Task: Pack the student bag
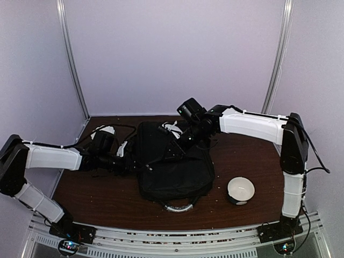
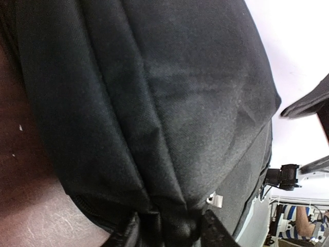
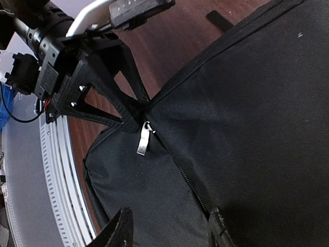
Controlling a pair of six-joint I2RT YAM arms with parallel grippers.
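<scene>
The black bag (image 1: 177, 183) lies flat in the middle of the table, handle toward the front. My left gripper (image 1: 131, 165) is at the bag's left side; in the left wrist view its fingertips (image 2: 211, 231) press at the folded fabric, and whether they hold it I cannot tell. A silver zipper pull (image 3: 144, 139) sits beside that gripper in the right wrist view. My right gripper is over the bag's front part near the zipper (image 3: 187, 182), its fingertips apart with no object seen between them.
A white bowl (image 1: 241, 189) stands right of the bag on the wooden table (image 1: 252, 156). The table is clear at the front left. White walls enclose the back and sides.
</scene>
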